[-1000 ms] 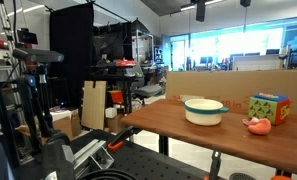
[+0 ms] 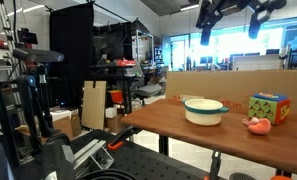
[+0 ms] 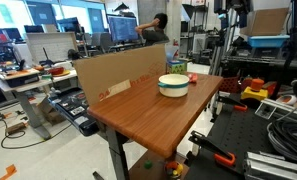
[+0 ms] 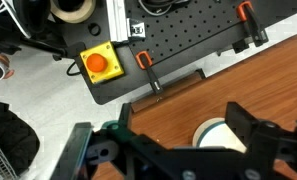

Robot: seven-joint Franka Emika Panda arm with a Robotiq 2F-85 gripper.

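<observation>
A white bowl (image 2: 203, 114) with a teal rim stands upright on the brown wooden table (image 3: 138, 112). In the wrist view part of the bowl (image 4: 217, 134) shows near the lower edge, cut off by the gripper's body. My gripper (image 2: 230, 30) hangs well above the table, its two fingers wide apart and nothing between them. It is clear of the bowl. A small pinkish-red toy (image 2: 257, 126) lies right of the bowl, and behind it stands a colourful box (image 2: 269, 108). What the bowl holds cannot be made out.
A cardboard panel (image 3: 111, 80) stands along the table's far edge. Beside the table is a dark metal bench (image 4: 178, 45), carrying a yellow box with an orange button (image 4: 97, 62) and clamps with orange handles. The table's near left part is bare.
My gripper has come down from the top edge of exterior view 1, and more of its fingers now shows. The bowl, toy and box have stayed in place.
</observation>
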